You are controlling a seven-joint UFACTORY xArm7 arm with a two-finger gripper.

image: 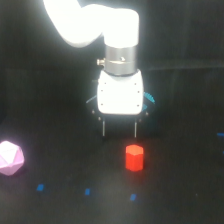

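The white gripper (120, 128) hangs near the middle of the camera view, its two thin fingers standing well apart, so it is open. Nothing shows between the fingertips. A blue spiky ball (149, 98) peeks out at the right side of the gripper's white body, which hides most of it. Below and slightly right of the fingers, a small red block (134, 158) sits on the dark surface. At the far left lies a pale pink faceted ball (10, 158). How high the gripper is above the surface is hard to tell.
Small blue marks dot the dark surface (60, 205), one at the left (40, 187) and others near the front. Another blue mark (220, 134) shows at the right edge. The right side is otherwise clear.
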